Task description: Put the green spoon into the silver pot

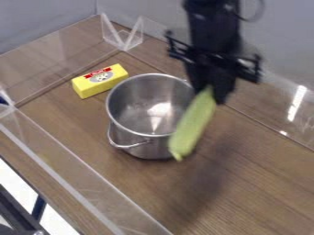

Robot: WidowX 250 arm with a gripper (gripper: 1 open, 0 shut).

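The silver pot (131, 144) stands on the wooden table, open at the top and empty as far as I can see. A long green vegetable (192, 127) hangs down from my gripper (218, 84), which is shut on its upper end. The vegetable is blurred and slants, its lower end nearer the camera. In the view it overlaps the pot's right rim; whether it touches the pot I cannot tell. The dark arm reaches down from the top, behind and to the right of the pot.
A yellow box (99, 81) lies behind and left of the pot. A clear plastic piece (120, 35) stands in the far left corner. Transparent walls edge the table. Bare wood (245, 188) lies to the right and front.
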